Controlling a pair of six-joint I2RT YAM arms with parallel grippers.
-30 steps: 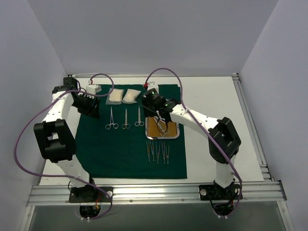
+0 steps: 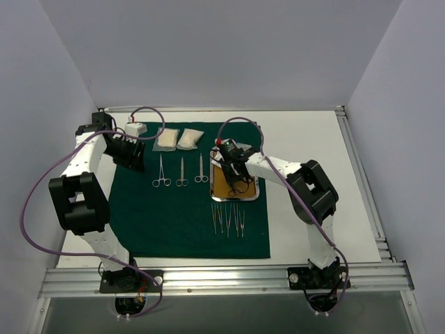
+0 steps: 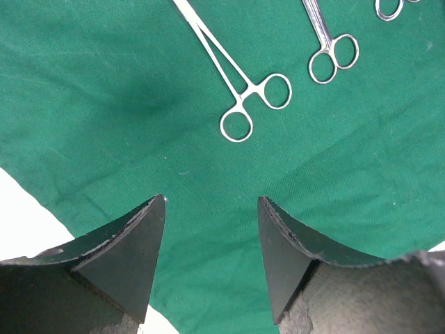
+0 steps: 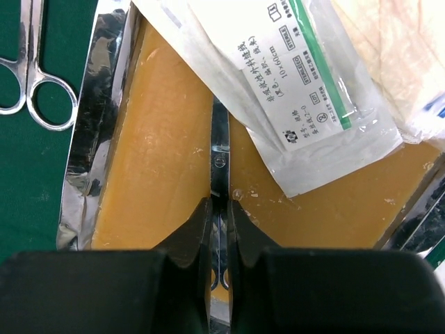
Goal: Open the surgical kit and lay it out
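Note:
In the right wrist view, my right gripper is shut at the shank of dark steel scissors (image 4: 220, 142) lying in the metal tray (image 4: 92, 160) on an orange-brown base. A paper-and-plastic package (image 4: 292, 90) covers the upper part of the tray. My left gripper is open and empty over the green cloth (image 2: 167, 223). Laid out on the cloth are a long clamp (image 2: 160, 170), two pairs of scissors (image 2: 182, 174) and several tweezers (image 2: 228, 219) in a row below the tray.
Two white packets (image 2: 167, 139) (image 2: 189, 139) lie at the back of the cloth. Its lower left is bare, and the white table (image 2: 327, 139) is clear on the right beyond the right arm.
The right gripper has moved down from the back of the tray onto the scissors inside it, its arm shifting forward. The left arm has stayed still.

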